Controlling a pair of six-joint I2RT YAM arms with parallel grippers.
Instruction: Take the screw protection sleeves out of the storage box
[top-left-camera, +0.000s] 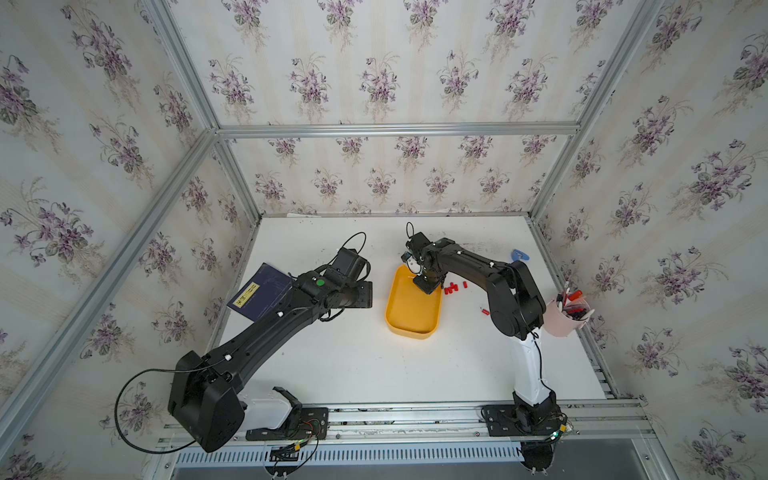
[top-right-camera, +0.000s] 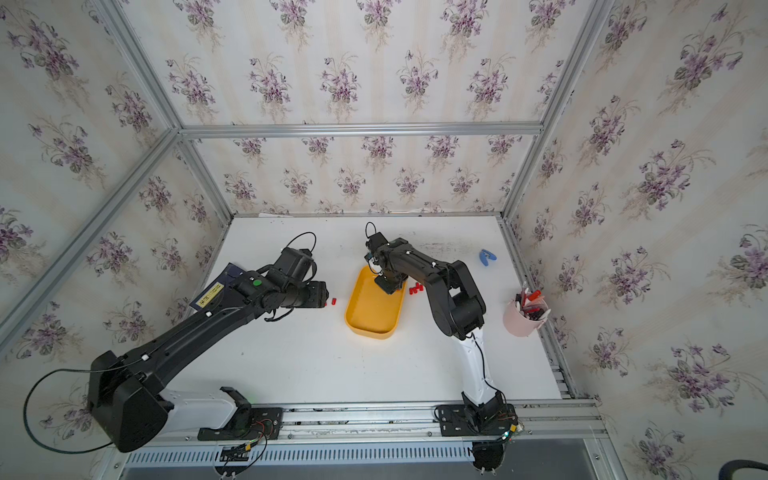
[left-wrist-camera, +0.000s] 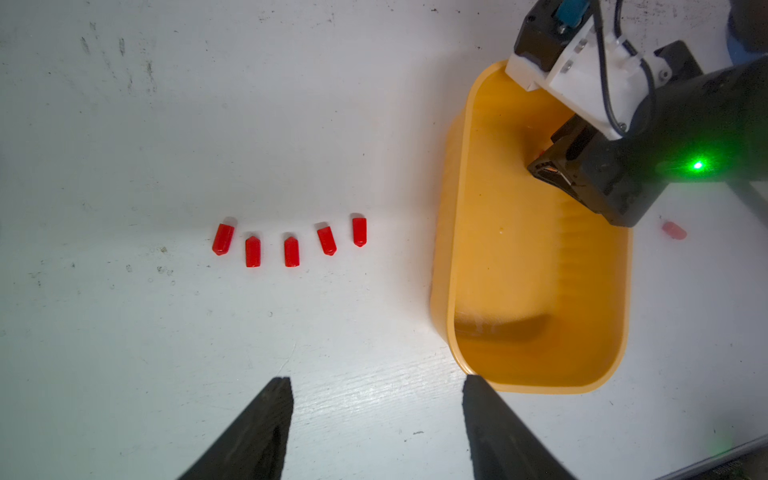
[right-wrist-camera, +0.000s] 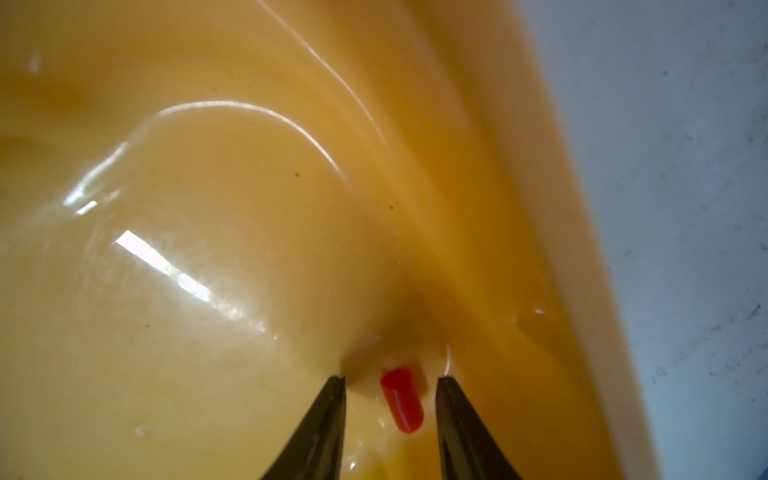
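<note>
In the right wrist view a red sleeve (right-wrist-camera: 402, 400) lies on the floor of the orange storage box (right-wrist-camera: 240, 336), near its wall. My right gripper is inside the box, its fingers parted with the sleeve visible between them; contact with either finger does not show. In the left wrist view, red sleeves lie in a row on the table left of the box (left-wrist-camera: 448, 264), among them one nearest the box (left-wrist-camera: 359, 232) and one farthest from it (left-wrist-camera: 223, 238). Above the table, left of the box, my left gripper is open and empty.
More red sleeves (top-left-camera: 449, 289) lie on the table right of the box. A dark blue case (top-left-camera: 260, 291) rests at the left, a pink cup of pens (top-left-camera: 565, 318) at the right, a blue item (top-left-camera: 519, 255) behind it. Front table is clear.
</note>
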